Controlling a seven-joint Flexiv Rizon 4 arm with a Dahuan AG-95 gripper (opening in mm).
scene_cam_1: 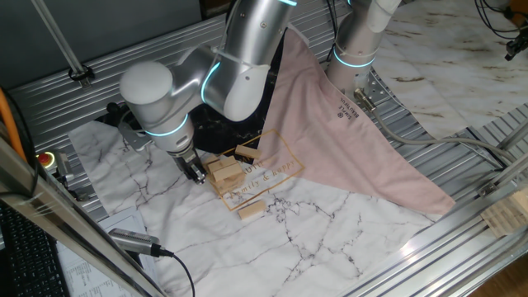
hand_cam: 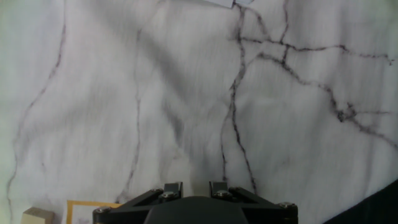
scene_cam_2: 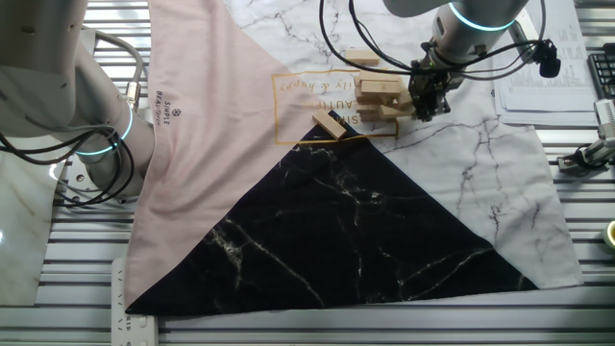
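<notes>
Several light wooden blocks [scene_cam_1: 224,171] are gathered in a small stack on the cloth, with some lying crosswise on others. One loose block [scene_cam_1: 251,210] is on the cloth in front of the stack, and another block [scene_cam_2: 329,124] lies at the tip of the black area. My gripper [scene_cam_1: 196,176] points down close beside the stack; whether it touches the blocks I cannot tell. In the wrist view my gripper is open, with bare white cloth visible between its fingers. A corner of a block [hand_cam: 37,216] shows at the lower left there.
The marble-print cloth [scene_cam_1: 330,239] has pink and black areas and a gold printed frame. My arm base [scene_cam_1: 353,70] stands behind the pink part. Cables [scene_cam_2: 384,67] hang near the wrist. White cloth in front is clear.
</notes>
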